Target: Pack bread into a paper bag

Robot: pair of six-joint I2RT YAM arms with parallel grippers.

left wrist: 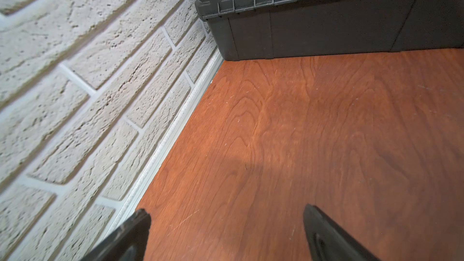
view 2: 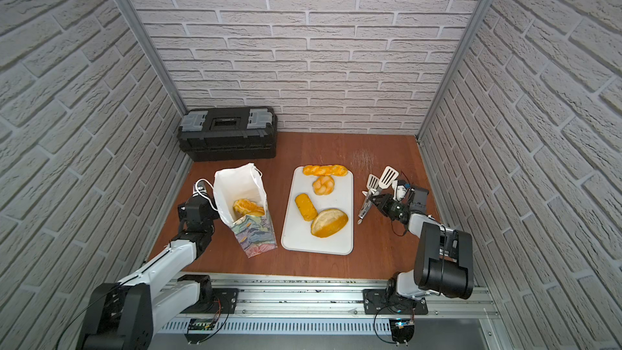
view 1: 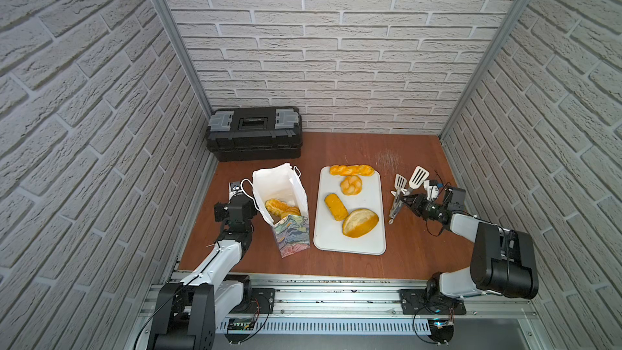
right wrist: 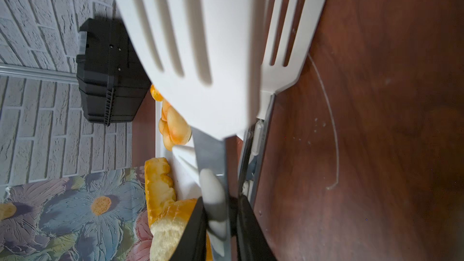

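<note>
The paper bag [view 1: 280, 188] stands open at the left of the table, with bread [view 1: 277, 208] inside. On the white tray [view 1: 330, 243] lie a braided loaf [view 1: 351, 170], a round knotted bun [view 1: 351, 185], an oblong piece [view 1: 335, 207] and a large pale-topped roll [view 1: 360, 223]. White-headed tongs [view 1: 396, 207] rest right of the tray. Around one metal arm of these tongs are the fingers of my right gripper; whether they clamp it is unclear. My left gripper is open and empty, left of the bag.
A black toolbox [view 1: 254, 133] occupies the back left corner. The left brick wall [left wrist: 96, 87] is close to my left gripper. Bare tabletop [view 1: 414, 252] shows at the front right, and a clear strip runs behind the tray.
</note>
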